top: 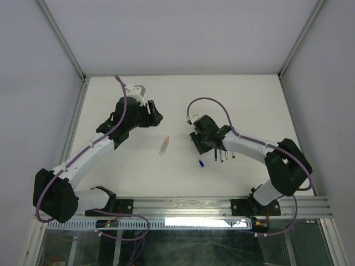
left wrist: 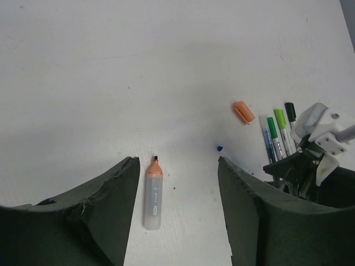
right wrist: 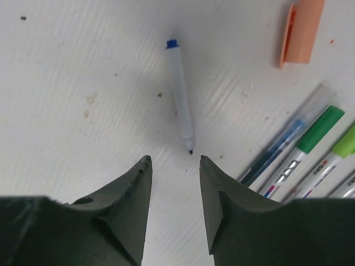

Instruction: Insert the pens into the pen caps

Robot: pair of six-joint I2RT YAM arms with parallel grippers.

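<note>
My right gripper stands open above a pale blue-topped pen (right wrist: pixel 180 94), which lies on the white table with its tip toward the fingers. An orange cap piece (right wrist: pixel 304 30) lies beside it at upper right. A row of capped pens (right wrist: pixel 294 169) in blue, green and lime lies to the right. My left gripper (top: pixel 154 113) hangs over the left side, open, with nothing between its fingers; below it an orange-tipped clear tube (left wrist: pixel 153 197) lies on the table.
The table (top: pixel 116 166) is otherwise clear at left and back. Walls and metal rails (top: pixel 177 205) border it. The right arm covers part of the pens in the top view.
</note>
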